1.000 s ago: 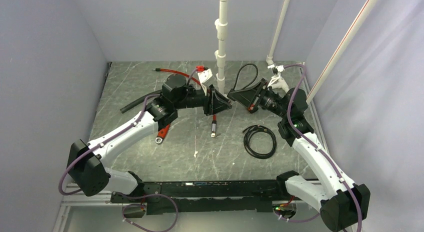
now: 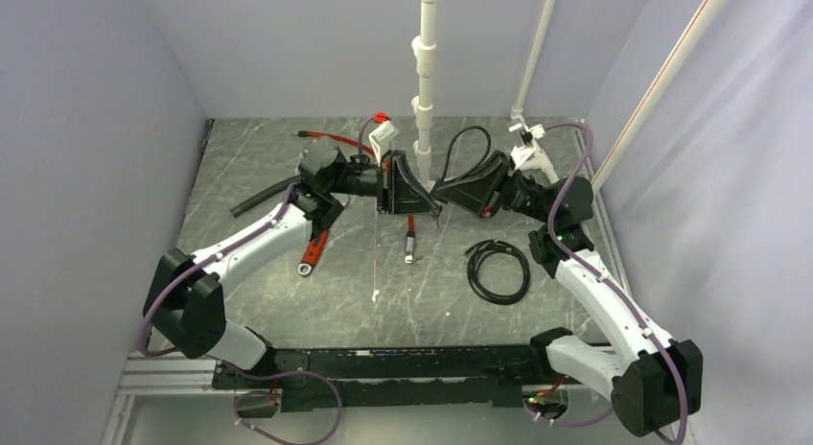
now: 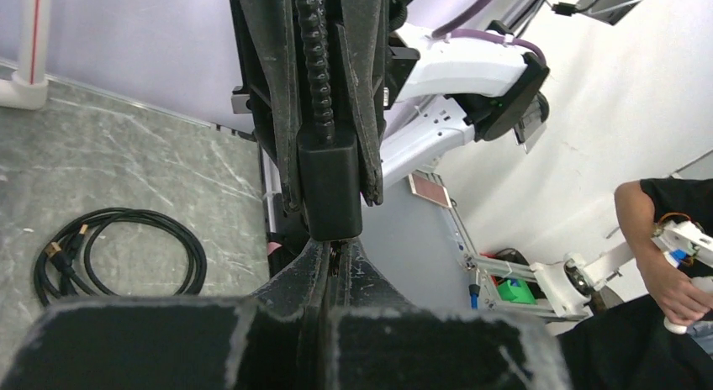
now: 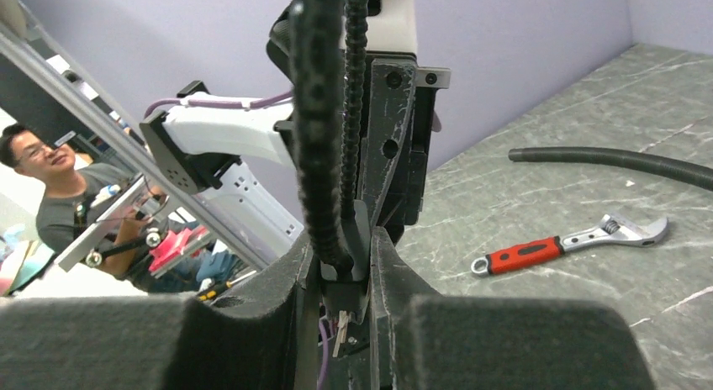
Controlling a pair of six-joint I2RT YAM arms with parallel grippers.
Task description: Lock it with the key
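My right gripper (image 2: 437,188) is shut on the black body of a cable lock (image 3: 330,184), whose black cable (image 2: 486,128) loops upward. My left gripper (image 2: 431,207) faces it from the other side, its fingers shut and their tips close against the lock's end. A small metal key (image 4: 340,335) hangs just below the lock body in the right wrist view. Whether a key sits between my left fingertips or in the keyhole is hidden by the fingers.
On the grey table lie a coiled black cable (image 2: 499,272), a red-handled wrench (image 4: 538,251), a black hose (image 4: 618,157) and a red cable with a grey end. A white pipe (image 2: 424,81) stands behind the grippers. The table's front is mostly clear.
My left gripper has turned and shifted slightly left and down in the top view, and something thin now dangles below its tip. My right arm has moved only slightly.
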